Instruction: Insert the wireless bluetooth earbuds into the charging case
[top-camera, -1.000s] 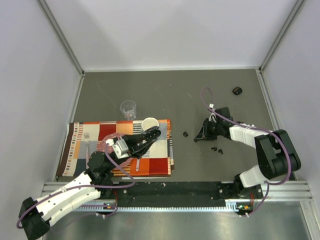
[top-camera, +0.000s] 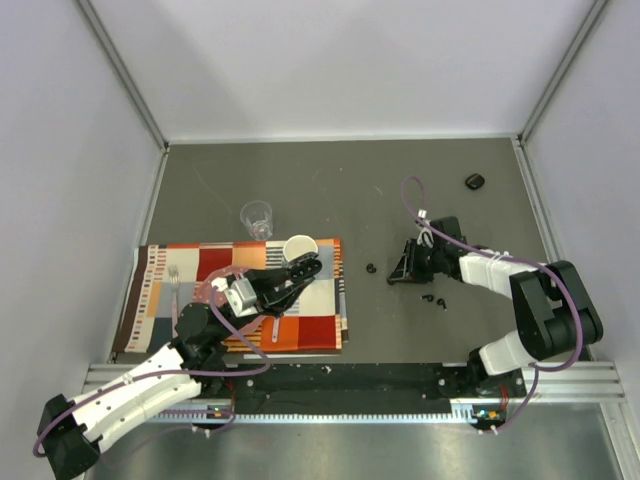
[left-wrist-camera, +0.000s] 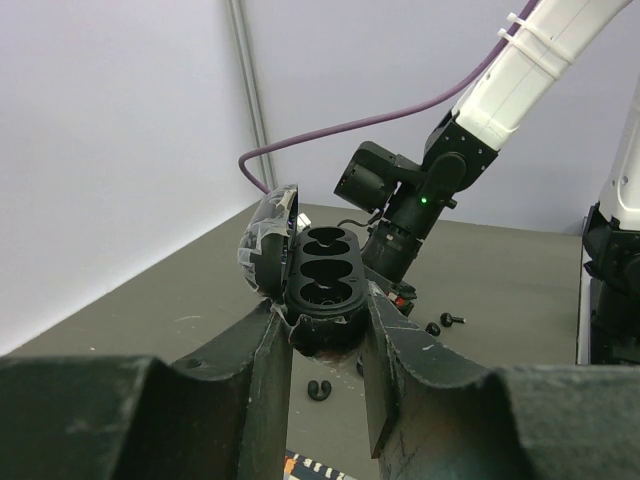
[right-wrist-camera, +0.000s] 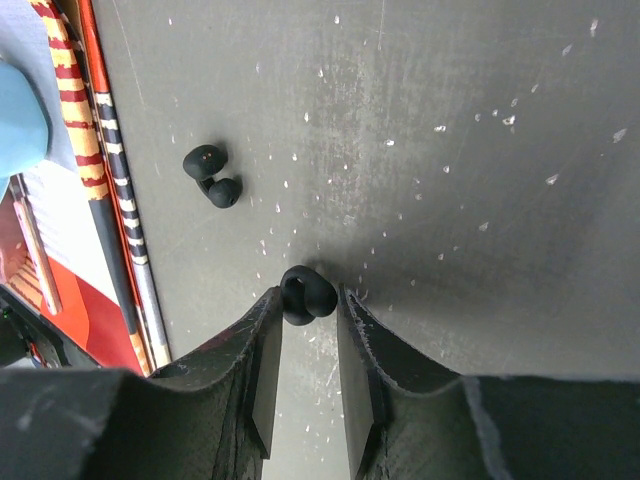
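My left gripper (top-camera: 303, 280) is shut on the black charging case (left-wrist-camera: 325, 275), holding it up above the placemat. Its lid stands open, and dark, empty-looking wells face the left wrist view. Low over the grey table, my right gripper has its fingers apart, with a black earbud (right-wrist-camera: 308, 296) at the fingertips; whether they touch it is unclear. A second earbud (right-wrist-camera: 212, 175) lies to the upper left in the right wrist view. In the top view, two more small dark pieces (top-camera: 428, 297) (top-camera: 442, 303) rest just in front of the right gripper.
A striped placemat (top-camera: 130, 300) covers the left side, bearing a pink plate, a fork (top-camera: 174, 290) and a white cup (top-camera: 299, 247). Behind it stands a clear glass (top-camera: 257, 220). Another black object (top-camera: 475, 181) sits at the back right. The table's back middle is bare.
Almost nothing differs across the top views. The left arm and the case hold still, and the right gripper stays at the same earbud, with at most a slight shift at its fingers.
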